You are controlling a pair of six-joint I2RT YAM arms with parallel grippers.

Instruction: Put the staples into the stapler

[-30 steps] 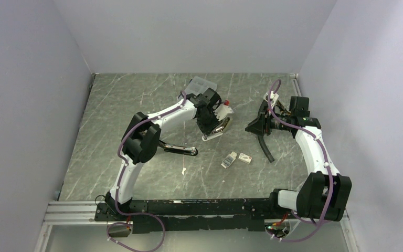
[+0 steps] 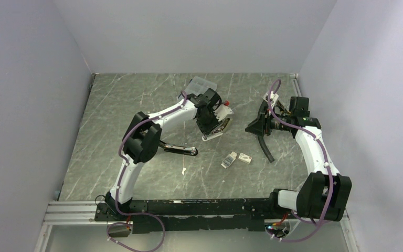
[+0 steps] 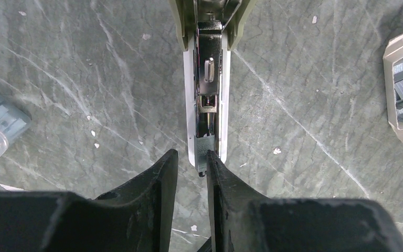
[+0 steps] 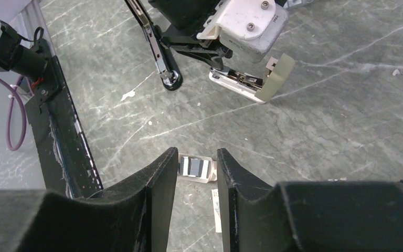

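Note:
The opened stapler (image 3: 208, 79) lies on the grey marbled table, its olive lid swung up away from the magazine and its white base beneath. A short grey staple strip (image 3: 204, 146) sits at the near end of the magazine, its tip close to the front. My left gripper hovers at that end, part open; one finger overlaps the strip's edge in view, and whether it touches cannot be told. Off to the right, my right gripper is part open above the table, with nothing held between its fingers.
An open carton of staples (image 2: 229, 159) and a small white box (image 2: 245, 158) lie at the front middle. A black long-armed tool (image 2: 181, 149) rests under the left arm. A clear plastic box (image 2: 201, 85) stands behind. A dark tube (image 2: 265, 148) lies at right.

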